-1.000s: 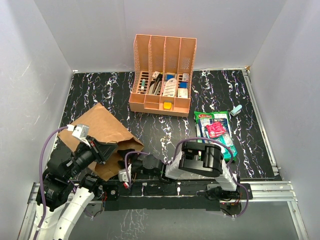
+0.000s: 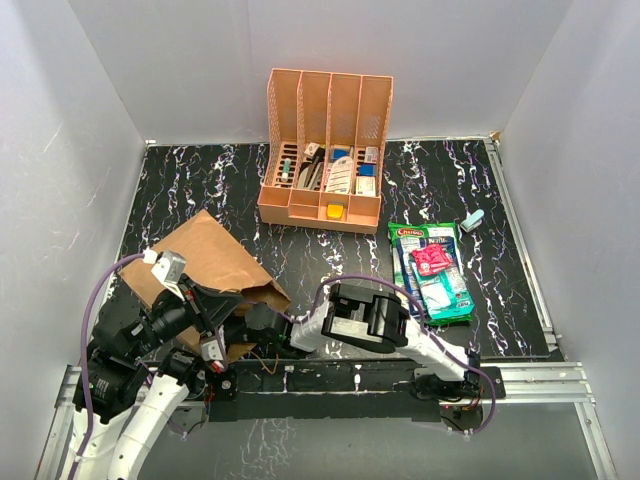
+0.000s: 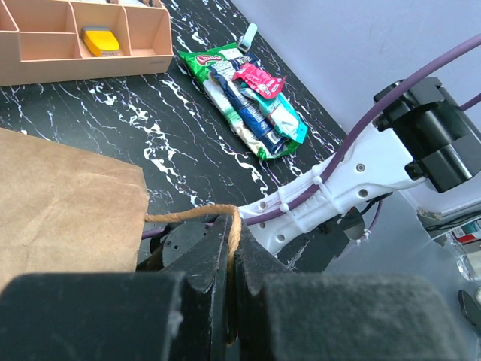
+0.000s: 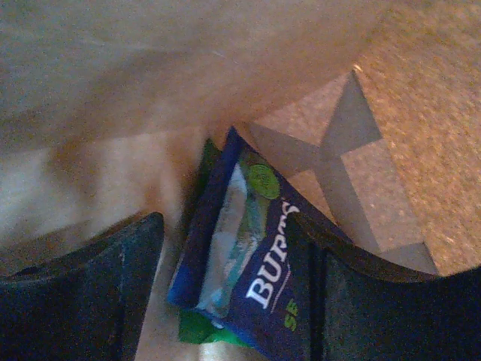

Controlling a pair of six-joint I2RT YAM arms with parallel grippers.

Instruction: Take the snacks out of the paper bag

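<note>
The brown paper bag (image 2: 200,255) lies on its side at the left of the table, its mouth facing right. My left gripper is shut on the bag's twisted paper handle (image 3: 188,213), which passes down between its fingers. Inside the bag, my right gripper stands open, its fingers on either side of a dark blue BURTS packet (image 4: 259,259). Something green (image 4: 199,327) shows beneath that packet. From above, the bag and left arm hide the right fingertips. Several snack packets, among them a green one (image 2: 455,305) and a pink one (image 2: 431,259), are stacked outside at right.
A peach organizer (image 2: 290,216) holding small items stands at the back. Beside the snack pile lies a small pale teal object (image 2: 472,220). The right arm (image 2: 365,318) stretches across the table front. Bare dark table lies between organizer and snacks.
My right arm has moved left, deeper into the bag. The left gripper and the bag have shifted slightly to the right. The snack pile has stayed still.
</note>
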